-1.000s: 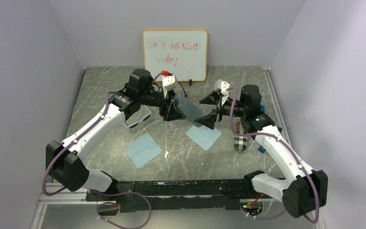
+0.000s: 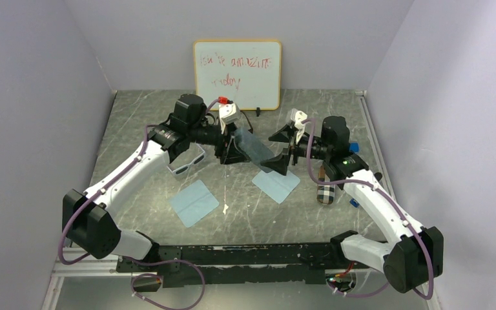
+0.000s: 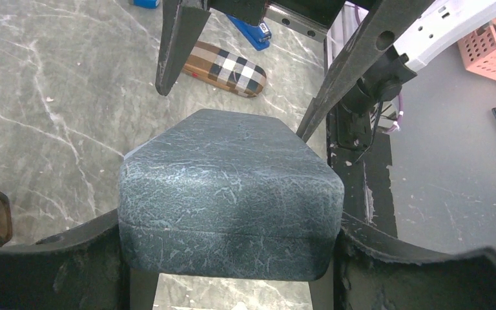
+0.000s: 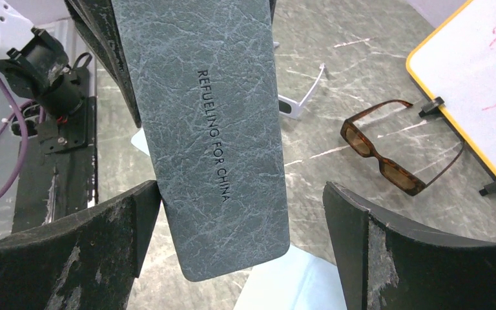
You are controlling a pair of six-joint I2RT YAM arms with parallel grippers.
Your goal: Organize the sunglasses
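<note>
My left gripper point(image 2: 231, 148) is shut on a grey-blue glasses case point(image 2: 253, 150) lettered "REFUELING FOR CHINA", held tilted over the table's middle. My right gripper point(image 2: 278, 148) stands open around the case's lower end, which lies between its fingers in the right wrist view. White sunglasses point(image 2: 184, 168) lie left, partly hidden by the left arm; brown sunglasses point(image 4: 384, 161) lie near the whiteboard. A plaid case point(image 2: 326, 191) lies on the right, beside the right arm. Two light blue cloths point(image 2: 194, 203) lie flat in front, one below the held case.
The whiteboard point(image 2: 237, 71) stands at the back. Small blue objects point(image 3: 248, 32) lie at the right edge, partly behind the right arm. Bare marble table point(image 2: 245, 219) shows along the front; grey walls close in both sides.
My right gripper has shifted slightly left, toward the held case. The left gripper and case look unchanged.
</note>
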